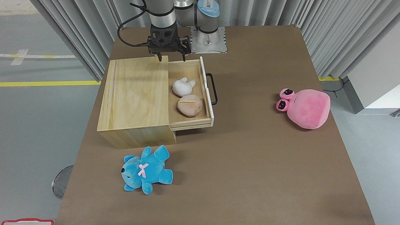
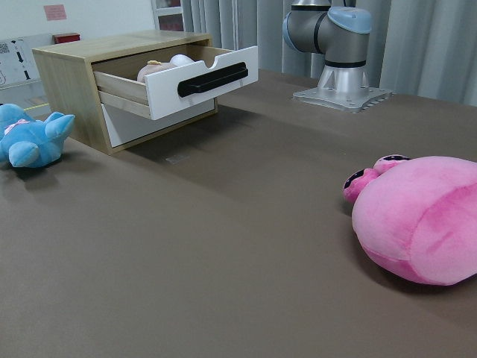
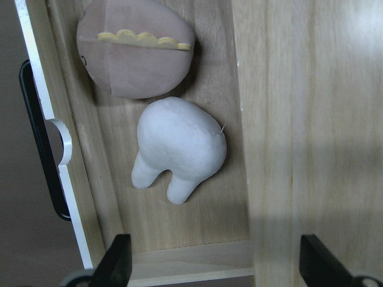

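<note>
My gripper (image 1: 171, 58) is open above the back end of the wooden drawer box, fingertips apart, nothing between them; in the wrist view its fingers (image 3: 119, 257) frame the bottom edge. The drawer (image 1: 205, 86) is pulled out, its white front with a black handle (image 2: 212, 79). Inside lie a white rabbit-eared plush (image 1: 182, 87) (image 3: 179, 143) and a round brownish plush (image 1: 189, 105) (image 3: 134, 48) with a yellow strip, side by side. The box top (image 1: 133, 93) is bare light wood.
A blue bear plush (image 1: 146, 170) lies on the brown table in front of the box. A pink plush (image 1: 307, 108) lies on the right side. The robot's base (image 2: 343, 97) stands at the back. The table between box and pink plush is clear.
</note>
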